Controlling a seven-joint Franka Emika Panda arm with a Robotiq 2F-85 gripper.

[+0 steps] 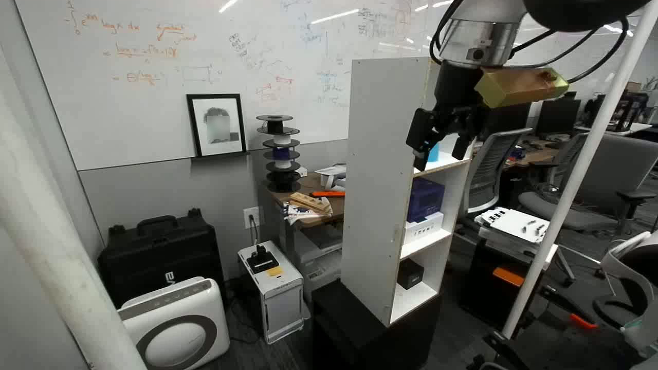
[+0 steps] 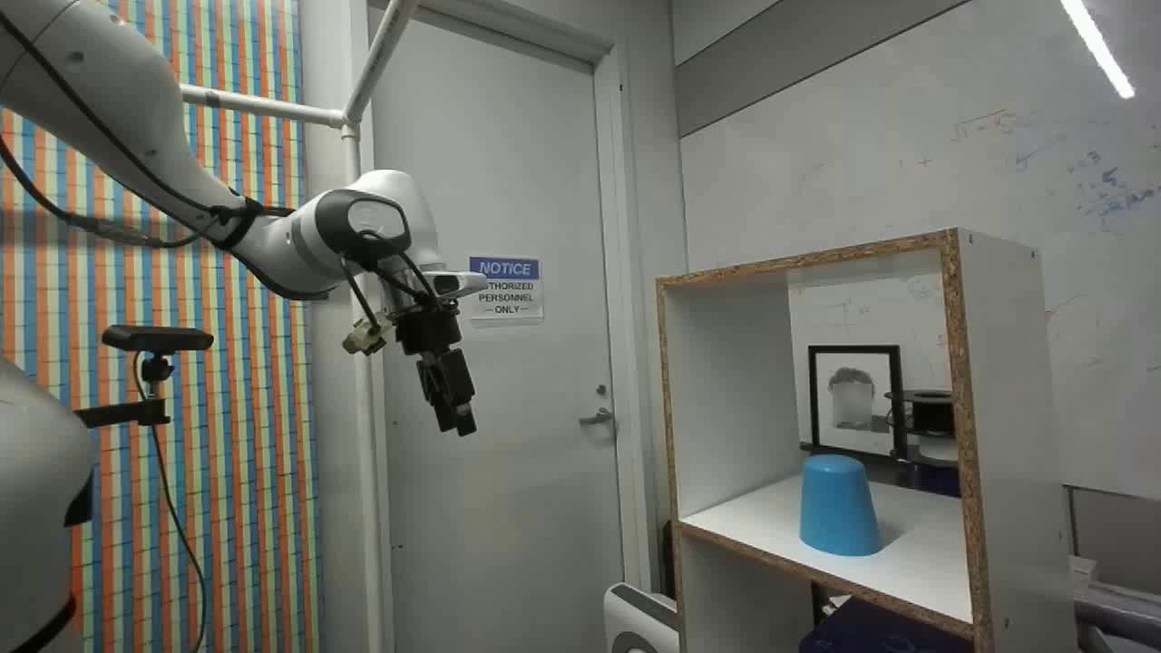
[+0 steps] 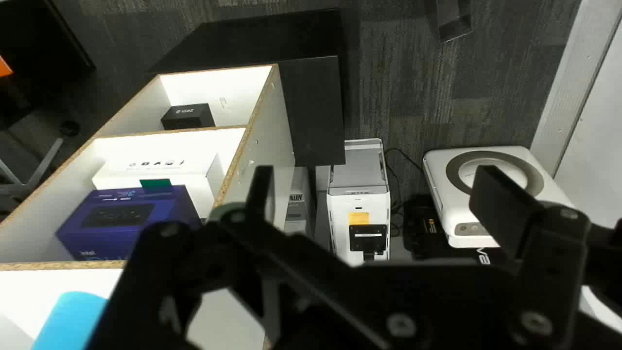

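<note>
A blue tapered cup stands upside down on the top shelf of the white shelf unit. Only a sliver of the cup shows in exterior view 1, behind my gripper; its edge enters the lower left of the wrist view. In exterior view 2 my gripper hangs in the air to the left of the shelf unit, well apart from the cup. Wide apart in the wrist view, the gripper's fingers have nothing between them.
Lower compartments hold a purple box, a white box and a small black box. A white pole rises at the right. Beside the shelf unit stand a white computer case and an air purifier.
</note>
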